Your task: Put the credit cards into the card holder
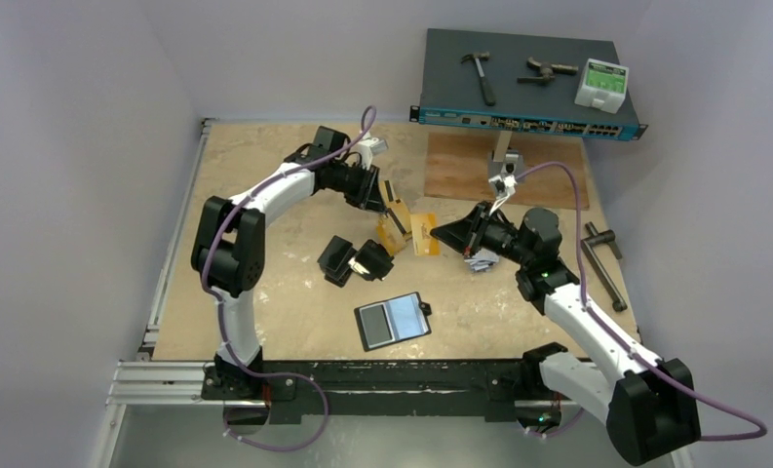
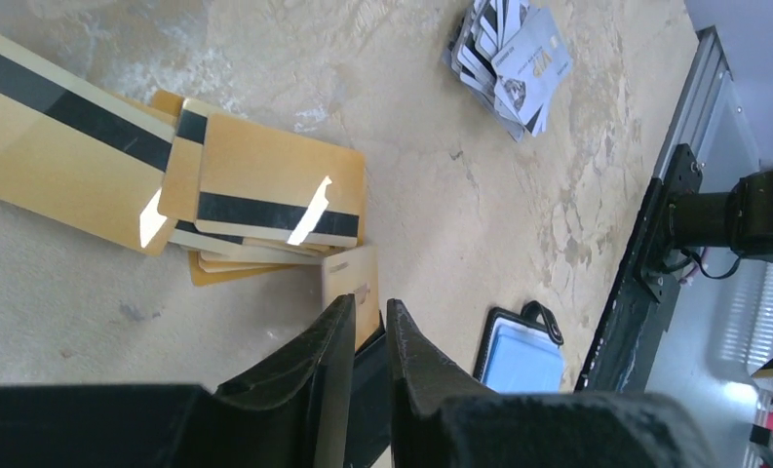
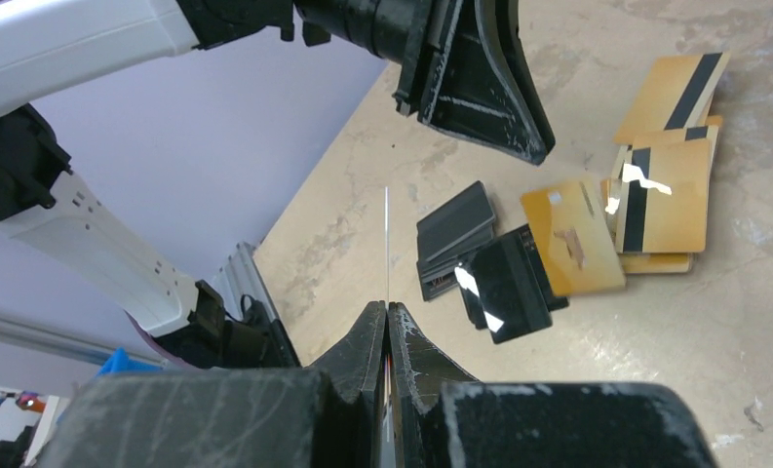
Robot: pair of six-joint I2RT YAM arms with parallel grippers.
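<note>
My right gripper is shut on a gold card, which shows edge-on as a thin line in the right wrist view and face-on in the top view as an upright gold card (image 1: 425,234). Over the pile of gold cards (image 2: 275,180), my left gripper stands slightly open with nothing visible held between its fingers. One tilted gold card (image 3: 572,239) is below and apart from the left fingertips, beside the pile. Near the front edge lies the flat card holder (image 1: 392,320), dark-framed with a grey and a pale blue panel.
Black cards (image 1: 335,260) lie in two stacks left of centre. Silver cards (image 2: 519,63) are partly hidden under the right arm in the top view. A dark metal tool (image 1: 604,263) rests at the right edge. Bare table surrounds the holder.
</note>
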